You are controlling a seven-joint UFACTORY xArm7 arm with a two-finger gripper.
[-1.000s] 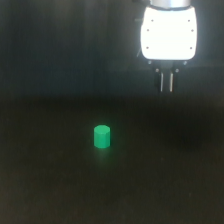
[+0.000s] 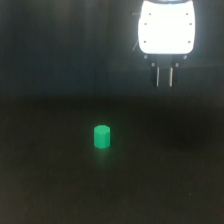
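Observation:
A small green cylinder [image 2: 102, 137] stands upright on the dark surface, left of centre in the camera view. Higher up and to the right hangs my gripper [image 2: 164, 82], its fingers pointing down. A dark gap shows between the two thin fingers, which stand apart with nothing visible in it. The gripper is well clear of the cylinder.
The dark tabletop [image 2: 112, 185] is bare around the cylinder, with no other object showing on it. A dark backdrop [image 2: 60, 50] lies behind. The bright white arm body [image 2: 166, 27] is at the top right.
My gripper has risen a little and shifted slightly left. Its fingers have spread farther apart. The green cylinder has not moved.

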